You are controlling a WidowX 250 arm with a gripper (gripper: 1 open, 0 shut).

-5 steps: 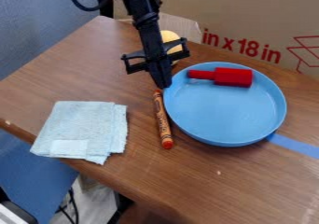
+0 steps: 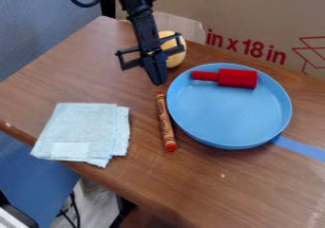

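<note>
My gripper (image 2: 156,76) hangs low over the table at the left edge of a blue plate (image 2: 230,118), its tip just above the upper end of an orange crayon-like stick (image 2: 166,127); whether its fingers are open or shut is hard to tell. The stick lies on the wood beside the plate. A red object with a handle (image 2: 238,78) rests on the plate's back part. A yellow round object (image 2: 172,47) sits behind the gripper, partly hidden by it.
A folded pale cloth (image 2: 83,132) lies front left on the wooden table (image 2: 216,189). A cardboard box (image 2: 260,23) stands at the back. Blue tape (image 2: 299,147) runs right of the plate. The back left part of the table is clear.
The gripper has shifted a little to the left and slightly up, away from the plate's rim. The objects on the table look unmoved.
</note>
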